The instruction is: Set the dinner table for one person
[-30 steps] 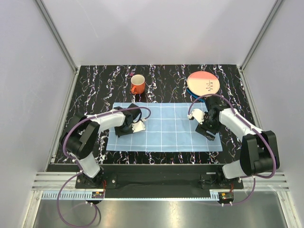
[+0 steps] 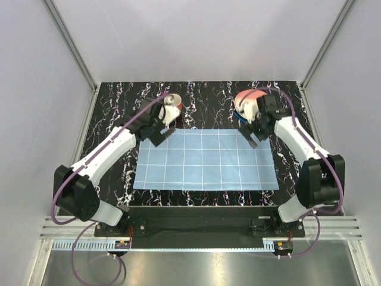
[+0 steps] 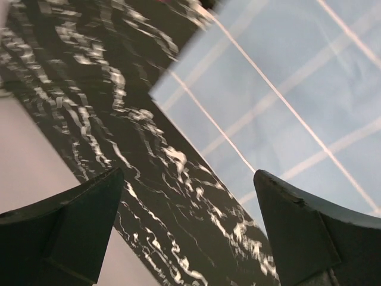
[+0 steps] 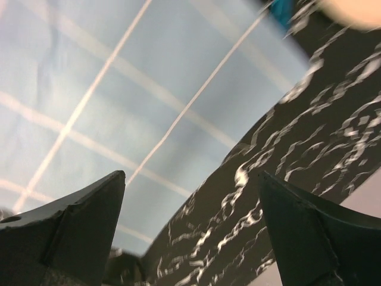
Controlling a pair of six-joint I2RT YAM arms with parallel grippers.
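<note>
A pale blue placemat with white lines lies flat on the dark marbled table. My left gripper stands open over its back left corner, its two fingers apart with nothing between them. Partly behind that arm is an orange cup. At the back right, a pink and cream plate rests above a blue item, both partly covered by my right arm. My right gripper, also open and empty, hangs over the mat's back right area. In the right wrist view, the plate shows at the top right corner.
Bare marbled table lies between the cup and the plate. A small pink object sits beside the cup. White walls stand behind and at both sides, and a dark ledge runs along the front.
Both arms have moved toward the back of the table from above the mat. The left arm now overlaps the cup and the right arm overlaps the plate. The mat has not moved.
</note>
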